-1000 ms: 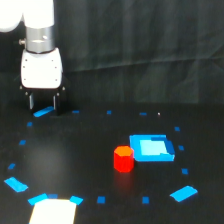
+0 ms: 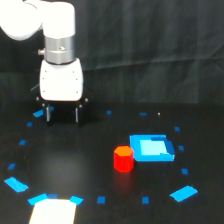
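Observation:
My gripper (image 2: 63, 113) hangs at the left of the view, over the dark table, with its fingers apart and nothing visible between them. To its right and nearer the camera stands a red block (image 2: 123, 159), roughly hexagonal in outline. Just behind the block and slightly to its right is a shallow blue tray (image 2: 164, 138) with a pale inside. The red block is outside the tray, close to its near left corner; whether the two touch I cannot tell.
Blue tape marks (image 2: 183, 193) lie scattered on the black table, several at the front left. A white square (image 2: 52, 212) is cut off by the bottom edge. Open table separates the gripper from the block.
My gripper has moved to the right and appears a little lower or nearer in the view. The red block and the blue tray are where they were.

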